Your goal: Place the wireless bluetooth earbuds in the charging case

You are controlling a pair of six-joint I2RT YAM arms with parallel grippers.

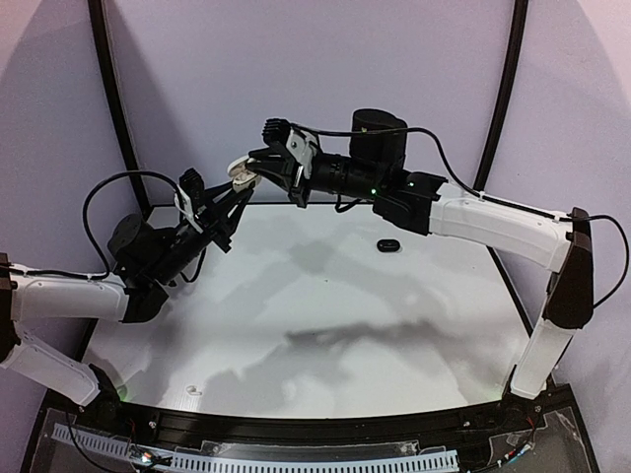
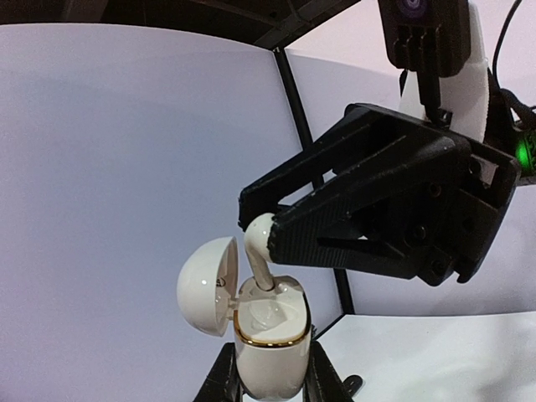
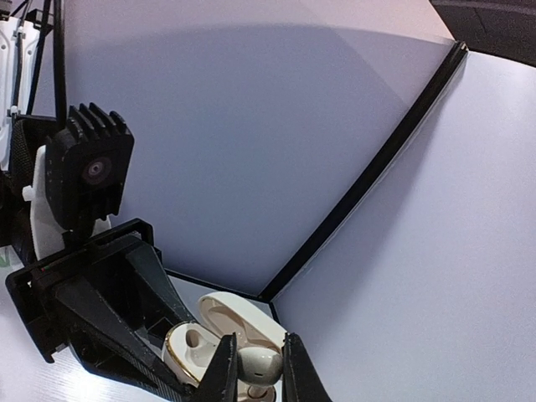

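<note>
The white charging case [image 2: 270,352] with a gold rim stands with its lid [image 2: 201,289] open, held by my left gripper [image 1: 240,187], which is shut on its base. My right gripper is shut on a white earbud [image 2: 258,234]. In the left wrist view the earbud's stem points down into the case's top, at the back part of the cavity; how deep it sits is hard to tell. In the right wrist view the case lies just behind the earbud, and its near opening is partly hidden by the fingers.
A small black object [image 1: 388,245] lies on the white table [image 1: 325,365] at the right rear. A small pale item [image 1: 194,390] lies near the front left. Most of the tabletop is clear; walls surround it.
</note>
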